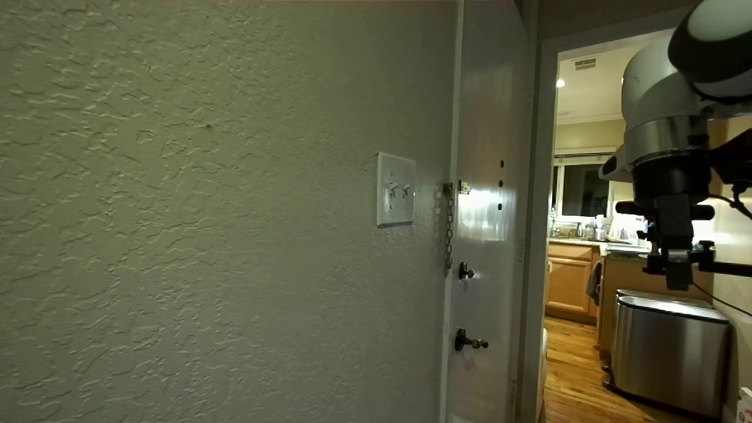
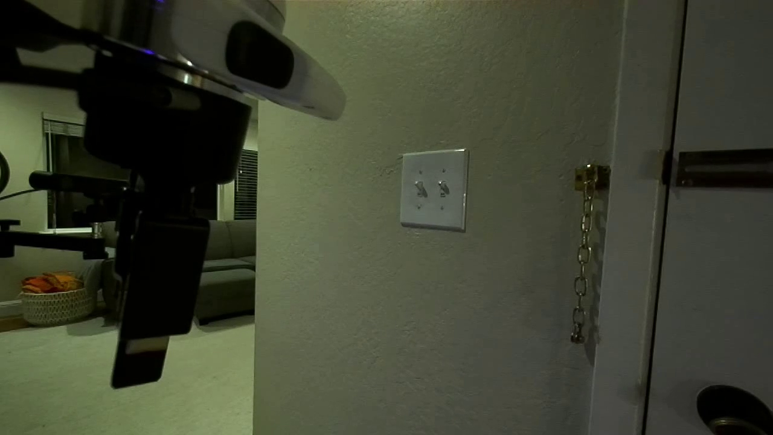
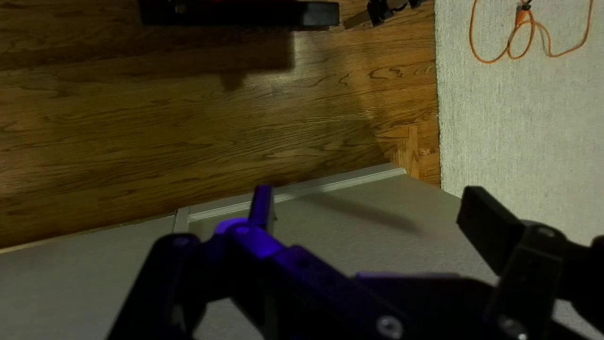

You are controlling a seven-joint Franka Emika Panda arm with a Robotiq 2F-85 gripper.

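Observation:
A white plate with two toggle switches [image 2: 434,211] is fixed to the textured wall, in the middle of exterior view 2. Both small levers stick out from it; their exact tilt is hard to judge. My gripper is open in the wrist view, its dark fingers [image 3: 488,226] wide apart with nothing held between them. Exterior view 2 has the gripper [image 2: 141,362] pointing down, left of the switch plate and apart from it in the picture. From exterior view 1 the gripper [image 1: 678,278] is at the right, its fingers overlapping.
A door chain [image 2: 581,272] hangs on the wall beside the door frame, right of the switches. The door [image 1: 486,303] carries dark knobs. Beyond the doorway stands a steel bin [image 1: 670,359]. A sofa [image 2: 228,290] and basket [image 2: 58,306] are in the room behind.

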